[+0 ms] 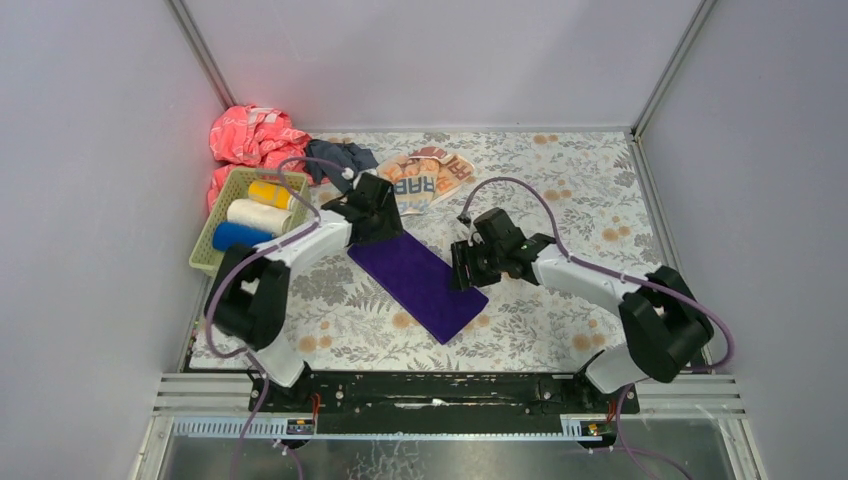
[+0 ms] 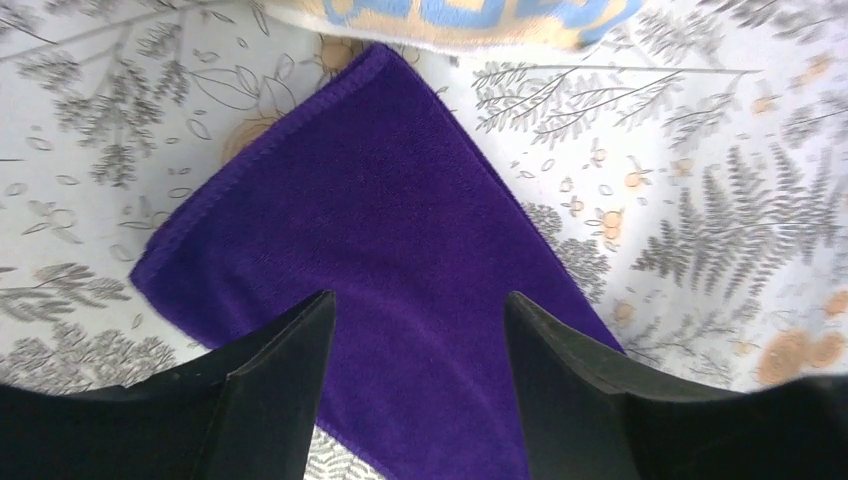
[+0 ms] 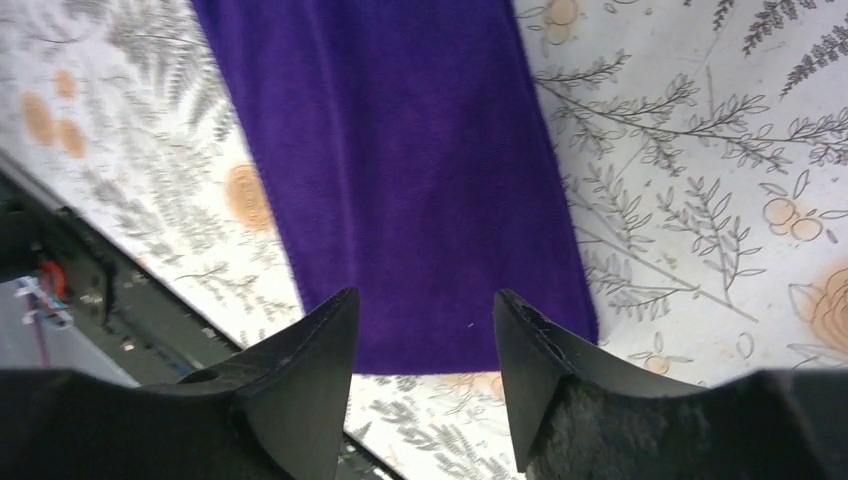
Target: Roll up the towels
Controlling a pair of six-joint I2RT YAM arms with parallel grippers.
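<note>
A dark purple towel [image 1: 420, 290], folded into a long strip, lies flat and slanted on the patterned table. Over its far left end hangs my left gripper [image 1: 383, 236]; in the left wrist view the gripper stands open, with bare towel [image 2: 370, 210] beneath and between its fingers. My right gripper [image 1: 463, 268] is above the near right half. In the right wrist view, a gap shows between the right fingertips, and the towel's short end [image 3: 430, 350] lies below them, not gripped. A soft lengthwise crease runs along the towel there.
At the left stands a green basket [image 1: 206, 256] with a blue roll [image 1: 240, 236], a white roll [image 1: 258, 215] and a yellow roll [image 1: 270, 193]. Pink cloth [image 1: 255, 138], a dark grey cloth [image 1: 340, 160] and a printed orange-white towel [image 1: 428, 177] lie behind. The table's right side is clear.
</note>
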